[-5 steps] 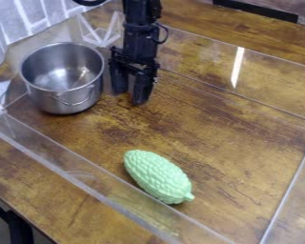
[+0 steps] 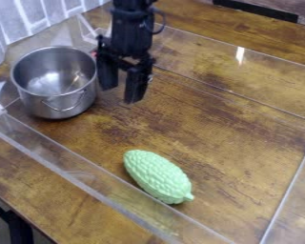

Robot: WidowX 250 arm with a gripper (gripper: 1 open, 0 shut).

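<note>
The black gripper [image 2: 122,78] hangs over the table just right of a steel pot [image 2: 53,84], its two dark fingers spread apart and pointing down. Whether anything sits between them is hard to make out; a small red object shows partly behind its left side. A pale green, corn-shaped object [image 2: 158,177] lies on the wooden table [image 2: 225,124] at the lower middle, well apart from the gripper.
Clear plastic walls run along the left, back and right of the work area. A patterned cloth [image 2: 22,21] is at the top left. The middle and right of the table are free.
The gripper has come closer to the camera and looks larger, with its fingers spreading wider apart than a second ago. The pot has shifted slightly to the left; the green object has not visibly moved.
</note>
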